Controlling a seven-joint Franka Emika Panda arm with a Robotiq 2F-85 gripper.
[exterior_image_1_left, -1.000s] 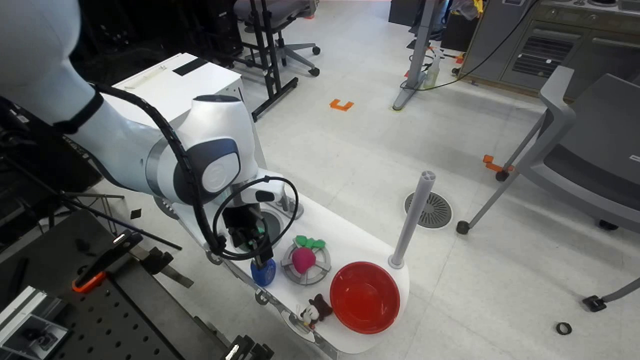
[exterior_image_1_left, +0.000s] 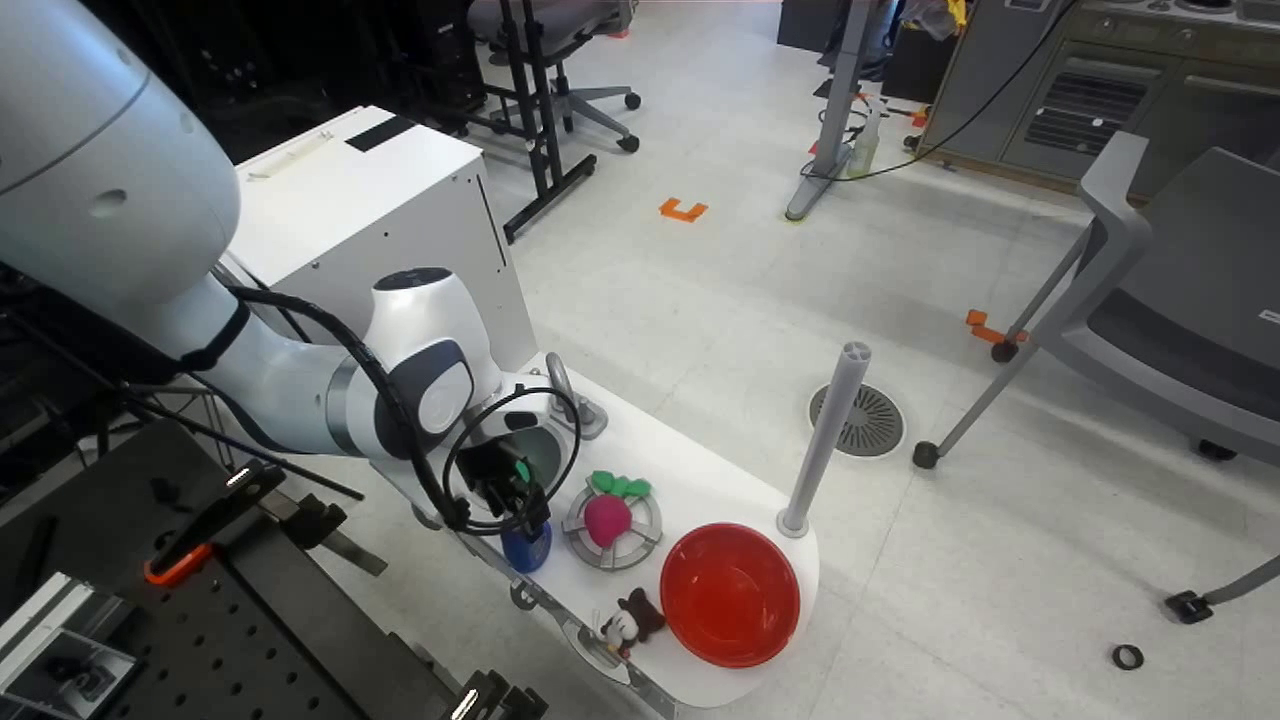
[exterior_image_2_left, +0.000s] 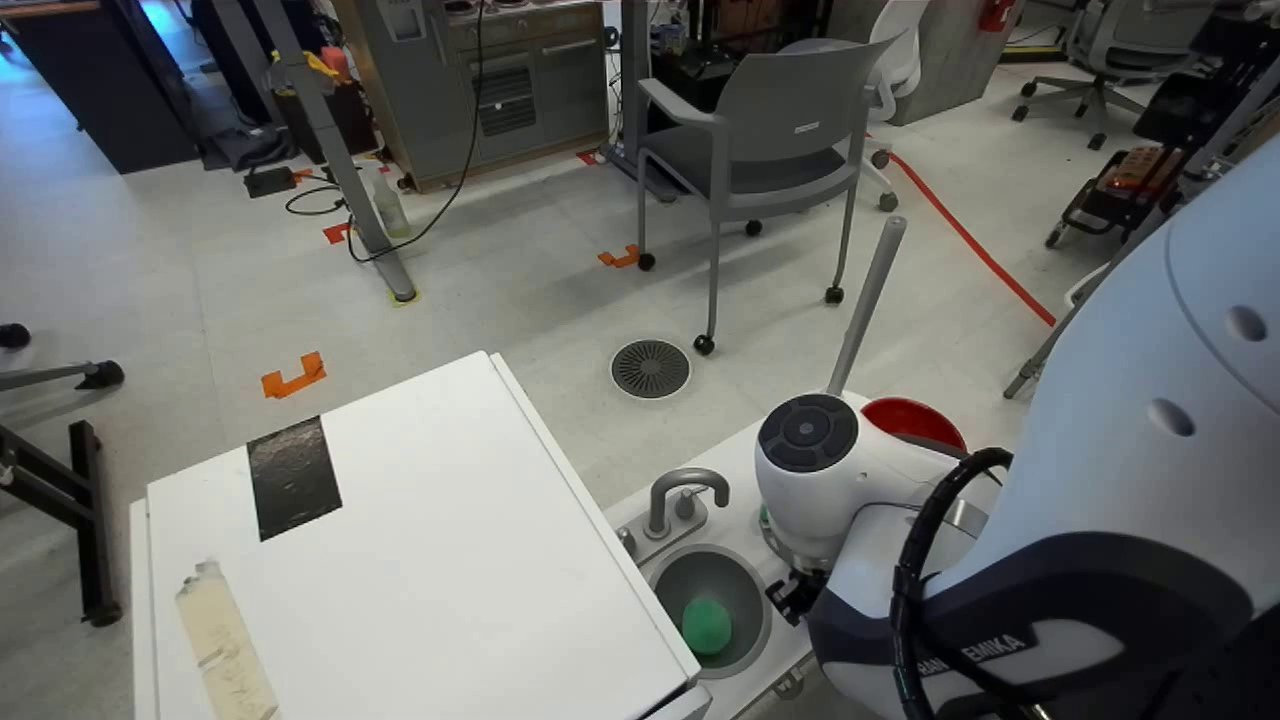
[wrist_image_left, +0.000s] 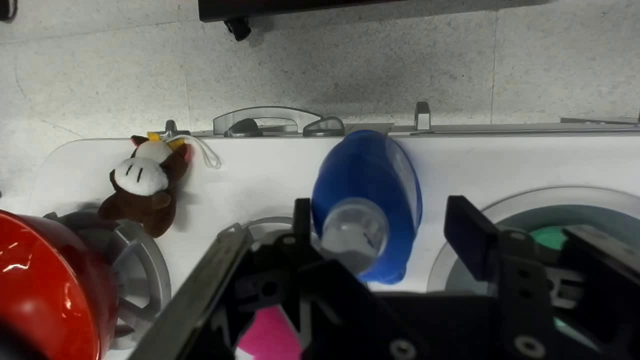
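Note:
A blue bottle (wrist_image_left: 367, 174) with a clear cap stands near the counter's front edge; in exterior view 1 the gripper partly covers its top. My gripper is part open, with one finger on each side of the bottle in the wrist view. The left finger (wrist_image_left: 301, 219) appears close to the bottle, while a clear gap separates the right finger (wrist_image_left: 465, 231) from it. Whether either finger touches the bottle cannot be told. In exterior view 1 the gripper (exterior_image_1_left: 516, 490) is low over the counter, right above the bottle (exterior_image_1_left: 527, 548).
Beside the bottle, a pink object (exterior_image_1_left: 607, 518) sits on a grey burner (exterior_image_1_left: 649, 529), near a green item (exterior_image_1_left: 620, 485). Farther along are a red bowl (exterior_image_1_left: 729, 594) and a cow plush (wrist_image_left: 144, 180). A sink (exterior_image_2_left: 752, 642) holds a green object (exterior_image_2_left: 707, 625), below the faucet (exterior_image_2_left: 686, 485).
My arm and gripper have come down toward the blue bottle, hiding more of its top. The objects on the counter have not visibly moved.

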